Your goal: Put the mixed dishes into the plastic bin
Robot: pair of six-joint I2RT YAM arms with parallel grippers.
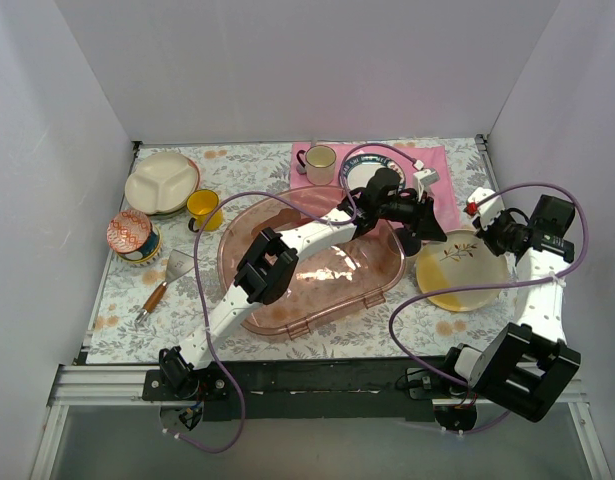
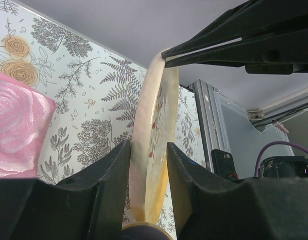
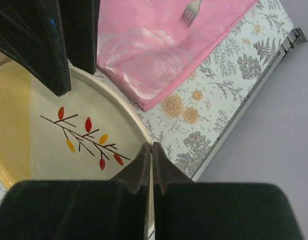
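Observation:
A cream and yellow plate [image 1: 462, 272] with a leafy branch print is at the right of the table. My right gripper is shut on its rim. In the left wrist view the plate [image 2: 161, 150] appears edge-on between the fingers of my left gripper, which are apart, with a gap on the right finger's side. The pinkish clear plastic bin [image 1: 317, 325] stands mid-table under the left arm; no dish shows in its visible part. A blue-rimmed plate [image 1: 365, 163] and a cream mug [image 1: 319, 164] are on the pink cloth.
At the left are a divided plate [image 1: 162, 182], a yellow mug [image 1: 203, 207], patterned bowls [image 1: 131, 233] and a spatula [image 1: 165, 283]. A fork [image 3: 192, 11] lies on the pink cloth [image 3: 148, 60]. Purple cables loop over the bin and plate.

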